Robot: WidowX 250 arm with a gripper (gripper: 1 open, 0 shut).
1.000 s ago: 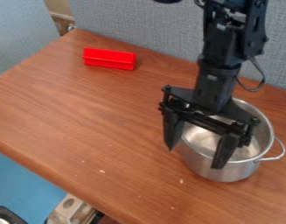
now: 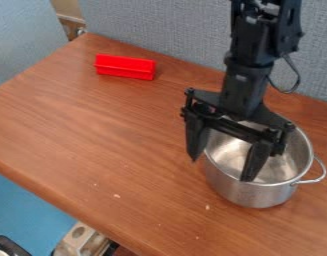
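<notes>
My black gripper (image 2: 226,145) is at the right, pointing down over a silver metal pot (image 2: 257,195) with a wire handle. Its two fingers are spread apart, one near the pot's left rim and the other over the pot's interior. I see nothing held between them. The body of the gripper hides part of the pot's inside and back rim.
A red block (image 2: 124,66) lies at the back left of the wooden table (image 2: 92,135). The middle and left of the table are otherwise clear. A grey wall runs along the back, and the table's edge is at lower left.
The gripper has shifted very slightly over the pot, staying open. The pot and the red block look unchanged.
</notes>
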